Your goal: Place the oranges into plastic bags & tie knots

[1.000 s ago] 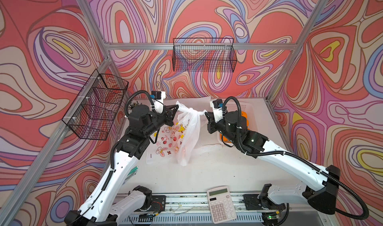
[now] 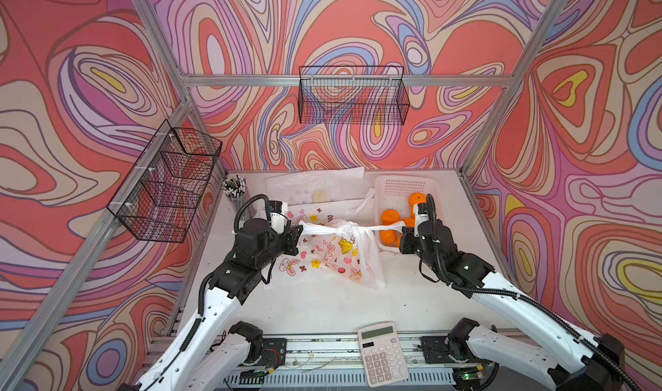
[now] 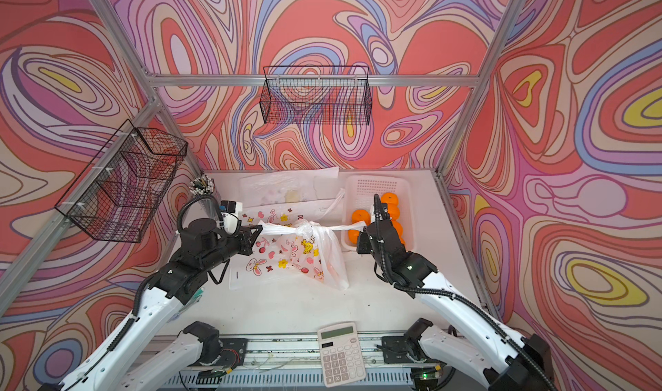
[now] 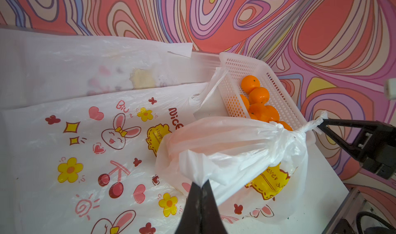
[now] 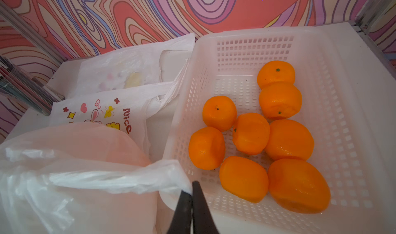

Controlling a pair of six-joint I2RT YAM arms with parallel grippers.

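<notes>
A white, printed plastic bag (image 2: pixel 362 260) is stretched sideways between my grippers, with a bunched knot (image 2: pixel 347 230) near the middle of its twisted top. My left gripper (image 2: pixel 299 229) is shut on one end of the twist, at centre left. My right gripper (image 2: pixel 404 230) is shut on the other end, beside the tray. In the right wrist view several oranges (image 5: pixel 288 139) lie in a white perforated tray (image 5: pixel 338 102). Whether the bag holds anything is hard to tell.
Flat bags (image 4: pixel 74 143) lie on the table behind and left. A cup of thin items (image 2: pixel 235 194) stands at back left, a calculator (image 2: pixel 382 353) at the front edge. Wire baskets (image 2: pixel 353 101) hang on the frames. The table's front strip is mostly clear.
Both grippers have come lower and moved farther apart, my right one toward the right, drawing the bag's top into a longer, level twist.
</notes>
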